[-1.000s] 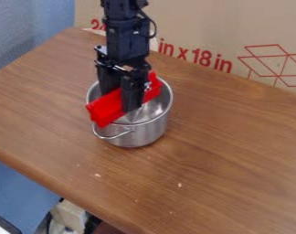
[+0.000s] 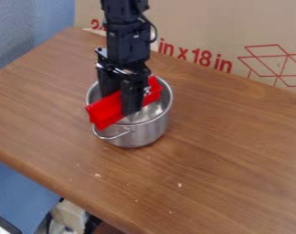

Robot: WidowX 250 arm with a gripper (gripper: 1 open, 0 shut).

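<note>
A red block (image 2: 105,111) lies slanted across the mouth of a steel pot (image 2: 141,131) on the wooden table. My black gripper (image 2: 126,91) reaches down from above over the pot, its fingers around the middle of the red block. The fingers are dark and partly hide the block, so whether they are closed tight on it is hard to see. The block's left end sticks out over the near left rim, and its right end shows behind the gripper.
The table (image 2: 224,155) is clear to the right and front. A cardboard panel (image 2: 236,37) stands along the back. Beyond the table's left edge are a blue surface and some clutter at the lower left.
The gripper and red block shift very slightly over the last second. The pot stays in place.
</note>
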